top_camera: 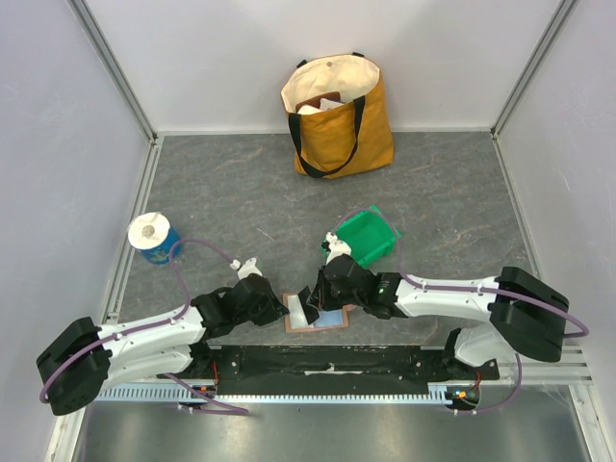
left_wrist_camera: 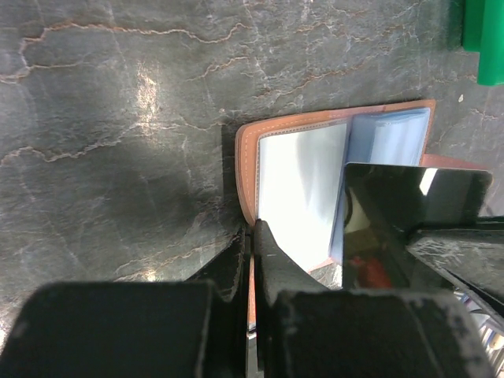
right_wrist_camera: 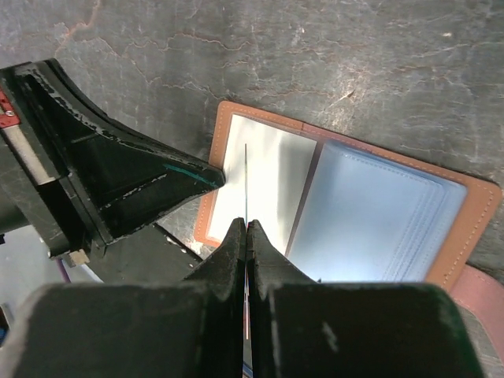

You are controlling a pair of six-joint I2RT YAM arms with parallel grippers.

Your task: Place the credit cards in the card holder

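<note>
The open card holder [top_camera: 295,311], tan leather with white and blue sleeves [right_wrist_camera: 376,214], lies flat near the front edge. My left gripper is shut at the holder's left rim. My right gripper is shut over the white sleeve [right_wrist_camera: 263,173], with a very thin upright edge between its fingertips, probably a card seen edge-on, though this is hard to tell. In the left wrist view a dark glossy card held by the right gripper covers part of the blue sleeve.
A green tray [top_camera: 366,234] sits behind the holder. A yellow tote bag [top_camera: 342,135] stands at the back, a blue-and-white roll [top_camera: 152,240] at the left. The middle of the surface is clear left of the green tray.
</note>
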